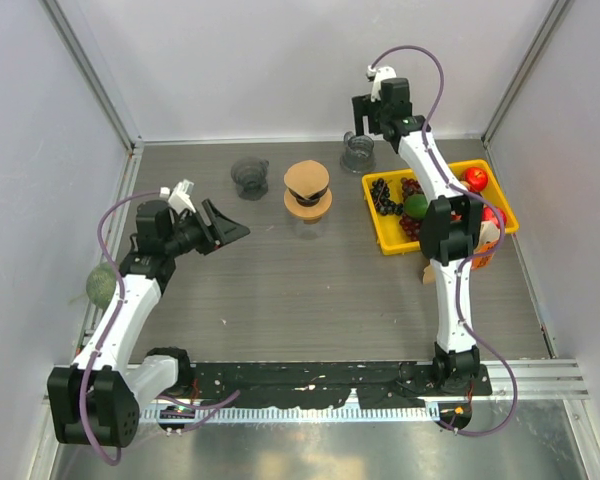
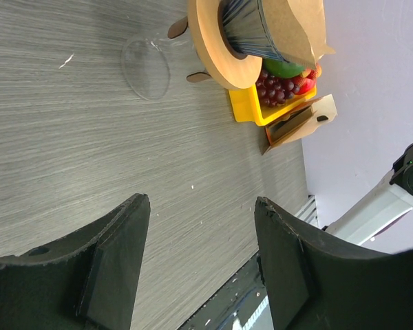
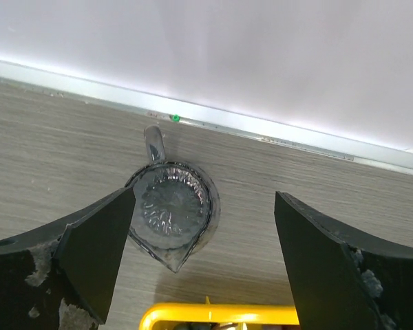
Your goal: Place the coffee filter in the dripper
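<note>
The dripper, with a wooden ring on a glass base, stands at the back middle. A brown paper filter sits in its dark cone, as the left wrist view also shows. My left gripper is open, left of and in front of the dripper, with nothing between its fingers. My right gripper is open high at the back, over a glass pitcher, with nothing between its fingers.
A yellow basket of fruit lies on the right, with a cardboard piece beside it. A second glass pitcher stands back left. The front middle of the table is clear.
</note>
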